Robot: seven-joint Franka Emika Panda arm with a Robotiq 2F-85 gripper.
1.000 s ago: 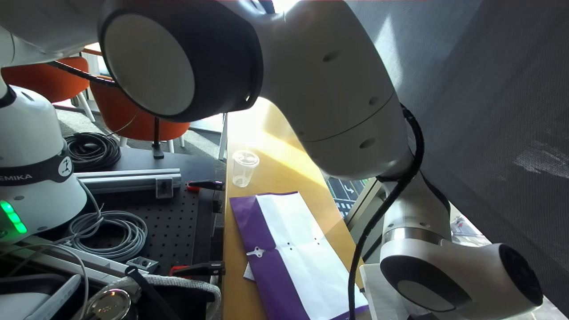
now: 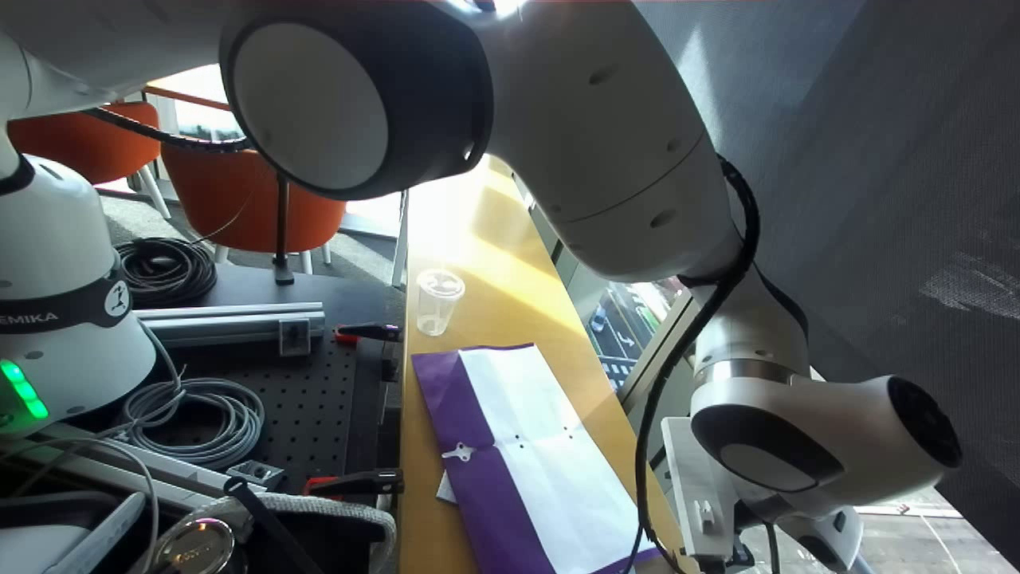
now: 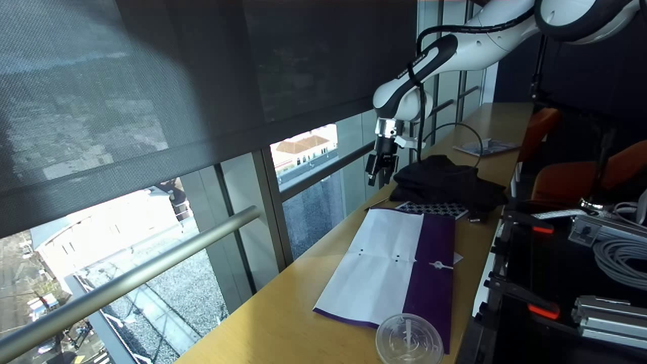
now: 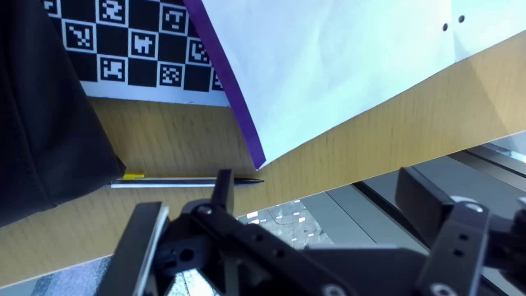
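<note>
My gripper (image 3: 379, 176) hangs fingers-down near the window side of the table, in exterior view 2. In the wrist view its dark fingers (image 4: 420, 202) are spread wide, nothing held between them. Below lies a purple-and-white folded sheet (image 4: 345, 64), one corner pointing toward the gripper. This sheet (image 2: 545, 450) lies flat along the table, with a small light-coloured key-like piece (image 2: 459, 451) on its purple strip. A thin pen (image 4: 162, 183) rests near the table edge, its dark tip close to one finger. Past the sheet stands a clear lidded cup (image 2: 440, 302).
A black cloth or bag (image 3: 449, 182) covers the table beside the gripper, partly over a checkered marker board (image 3: 433, 209). Window bars and a metal rail (image 3: 327, 172) run close behind. Clamps (image 2: 358, 483) line the opposite edge. Bare wood (image 3: 273, 315) shows beside the sheet.
The wrist has risen in exterior view 1, and the elbow has shifted right. Sheet and cup lie where they were.
</note>
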